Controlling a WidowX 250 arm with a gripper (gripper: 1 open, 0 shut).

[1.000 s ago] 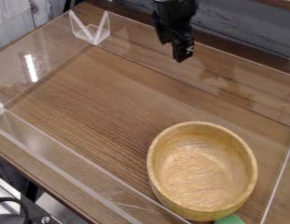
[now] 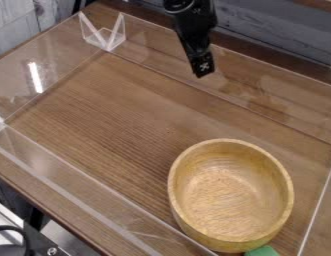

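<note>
The black robot gripper (image 2: 201, 62) hangs from the top centre over the back of the wooden floor, angled down to the right. Whether its fingers are open or shut is too small and dark to tell. A large round tan bowl (image 2: 229, 150) sits at the front right, well below and apart from the gripper.
A clear wire-like holder (image 2: 104, 30) stands at the back left. A green object (image 2: 261, 250) peeks into view just in front of the bowl at the bottom right. A dark cable (image 2: 8, 232) lies at the bottom left. The middle of the wooden floor (image 2: 114, 120) is bare.
The gripper has shifted slightly left and toward the camera, and its arm is more slanted. The bowl and holder are unmoved.
</note>
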